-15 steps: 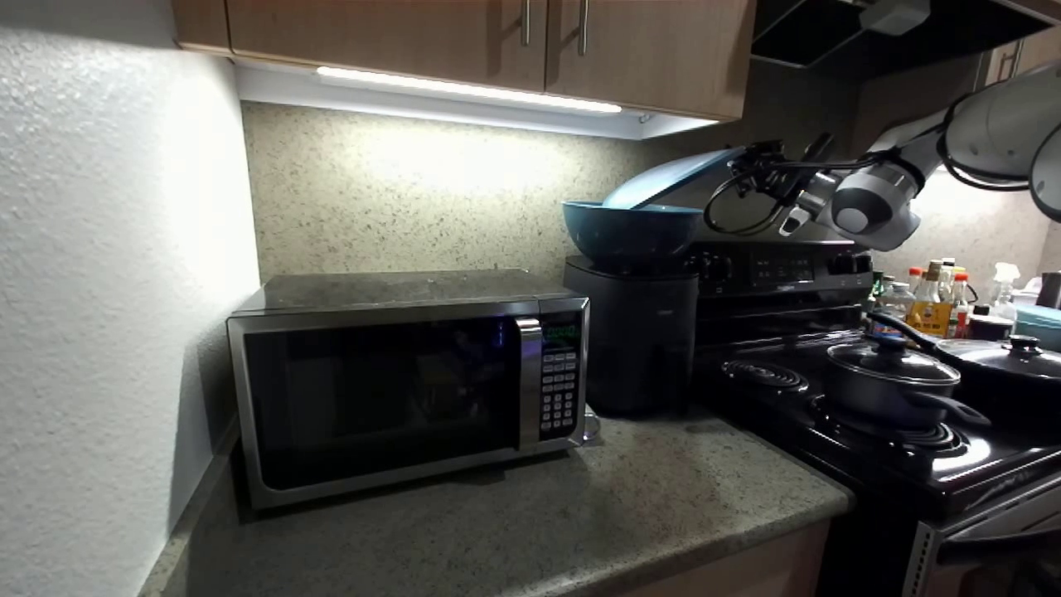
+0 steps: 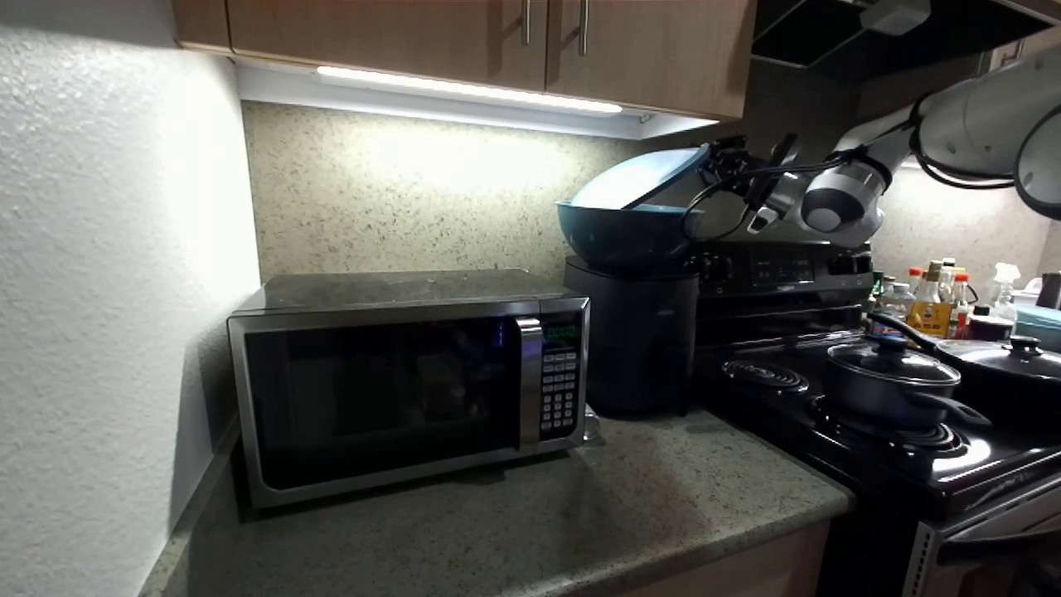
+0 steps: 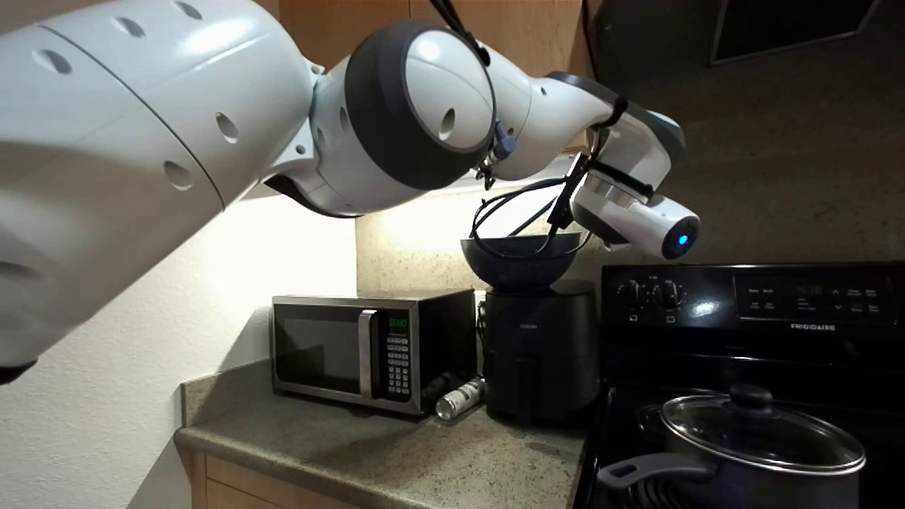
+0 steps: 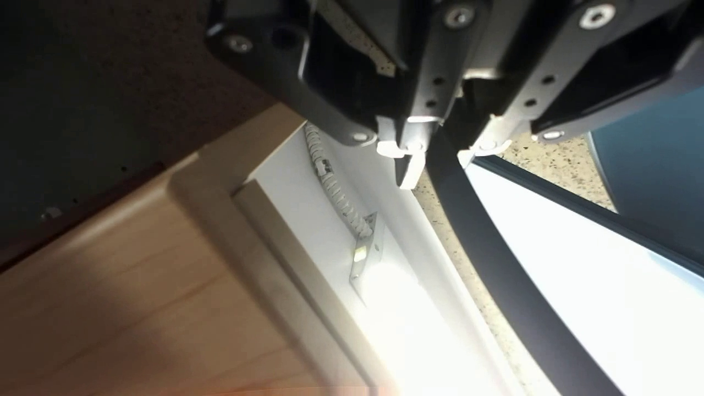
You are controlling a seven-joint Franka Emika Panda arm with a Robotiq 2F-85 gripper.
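Note:
A light-blue dish (image 2: 637, 179), which looks like a shallow bowl or plate, hangs steeply tilted with its lower edge in or against a larger blue bowl (image 2: 622, 237). That bowl rests on top of the black air fryer (image 2: 637, 338). My gripper (image 2: 731, 157) is at the dish's raised right edge. Close up in the wrist view, the gripper is shut on the dish's dark rim (image 4: 508, 277), which runs away between the fingertips. Exterior view 2 shows the bowl (image 3: 522, 263) under the gripper, whose fingers are hard to make out there.
The wooden cabinet (image 2: 646, 50) and its lit underside are close above the dish. Left stands a microwave (image 2: 408, 388), with a can (image 3: 460, 399) lying beside it. A lidded pot (image 2: 892, 378) sits on the stove to the right. The front counter (image 2: 637, 497) is clear.
My gripper has moved left, carrying the dish's raised edge with it, and the dish now stands more steeply. The lower bowl has shifted slightly left on the air fryer.

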